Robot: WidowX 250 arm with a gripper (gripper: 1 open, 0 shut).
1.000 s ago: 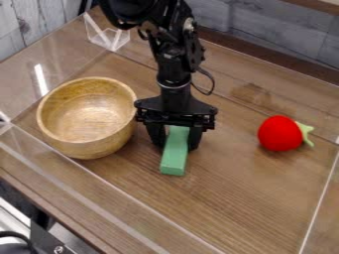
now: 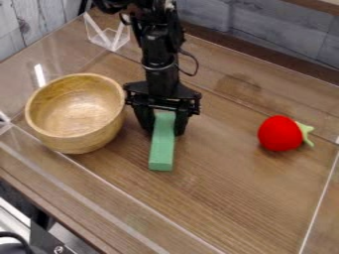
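My black gripper (image 2: pixel 162 109) is lowered at the middle of the table, over a long green block (image 2: pixel 162 149). The upper end of the block lies at the gripper's fingers, and the rest extends toward the front. Whether the fingers are closed on it is hard to tell. A wooden bowl (image 2: pixel 73 113) stands to the left of the gripper.
A red tomato-like object (image 2: pixel 280 133) with a green top lies on the right. The wooden table (image 2: pixel 239 198) is clear at the front right and back right. Clear plastic pieces lie at the back left and left edge.
The gripper has moved slightly back, toward the top of the view, and more of the green block's length now shows below it.
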